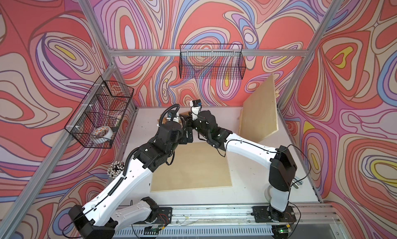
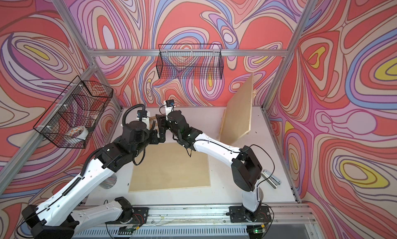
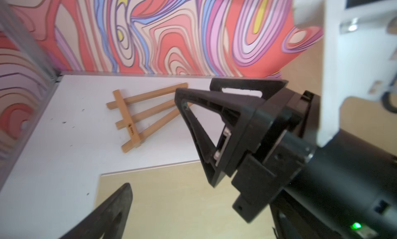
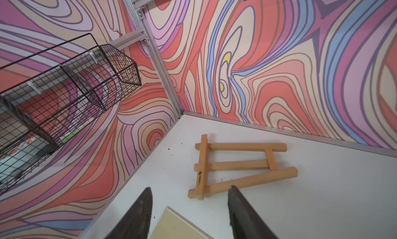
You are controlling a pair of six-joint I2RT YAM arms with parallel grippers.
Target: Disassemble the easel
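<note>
The wooden easel [image 4: 244, 166] lies flat on the white table near the back wall. It shows whole in the right wrist view, with three long slats, a wide crossbar [image 4: 201, 168] at one end and a short crosspiece [image 4: 270, 159] near the other. The arms hide most of it in both top views. My right gripper stands open in front of the easel, apart from it, with nothing between its fingers. My left gripper is open and empty too. In the left wrist view the right gripper's black fingers [image 3: 206, 99] cover the easel's right end.
Both arms' wrists are close together over the table's middle. A thin tan board [image 1: 190, 172] lies flat at the front, and a large panel [image 1: 260, 108] leans at the right. Wire baskets hang left [image 1: 99, 114] and at the back [image 1: 212, 64]. Table right of the easel is clear.
</note>
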